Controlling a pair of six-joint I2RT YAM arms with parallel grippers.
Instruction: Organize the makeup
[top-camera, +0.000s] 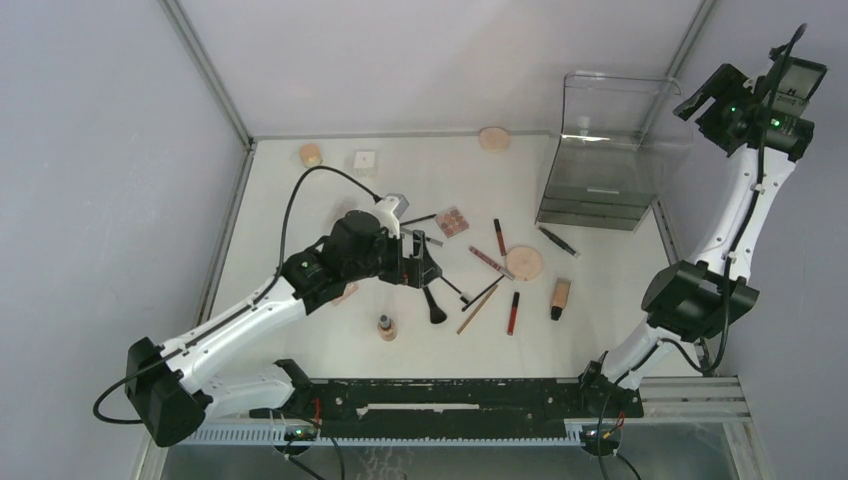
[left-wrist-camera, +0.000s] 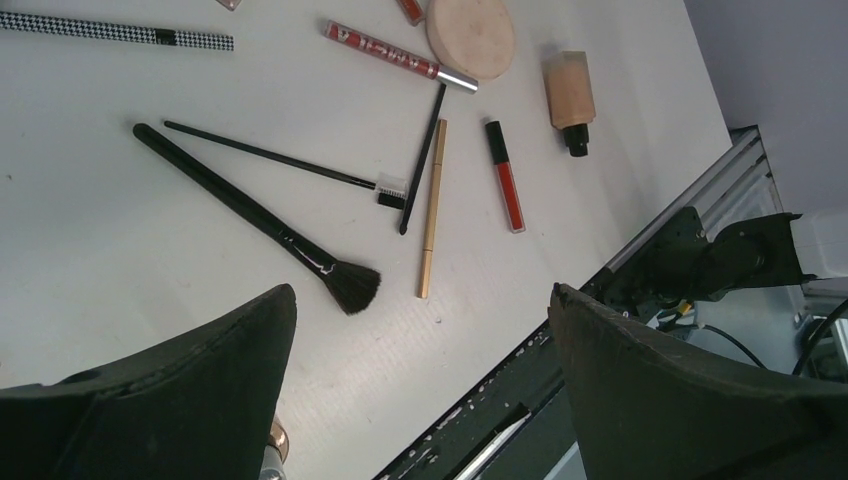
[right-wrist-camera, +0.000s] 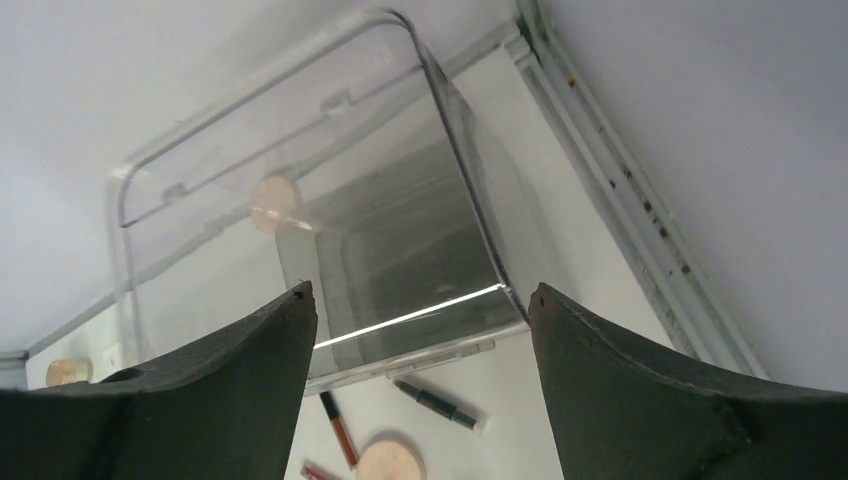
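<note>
A clear organizer (top-camera: 600, 180) stands at the back right; my right gripper (top-camera: 700, 100) hangs high to its right, open and empty, with the organizer below it in the right wrist view. My left gripper (top-camera: 414, 262) is open above the scattered makeup: a fluffy brush (left-wrist-camera: 350, 285), a spoolie (left-wrist-camera: 270, 155), a gold pencil (left-wrist-camera: 433, 200), a red gloss (left-wrist-camera: 507, 190), a pink tube (left-wrist-camera: 385, 52), a round compact (left-wrist-camera: 470, 30), a foundation (left-wrist-camera: 568, 90) and a pink palette (top-camera: 452, 222).
A bottle (top-camera: 387, 326) stands at the front, a white box (top-camera: 365, 163) and small jar (top-camera: 310, 155) at the back left, and another round compact (top-camera: 493, 139) at the back. Walls border the table (top-camera: 610, 310).
</note>
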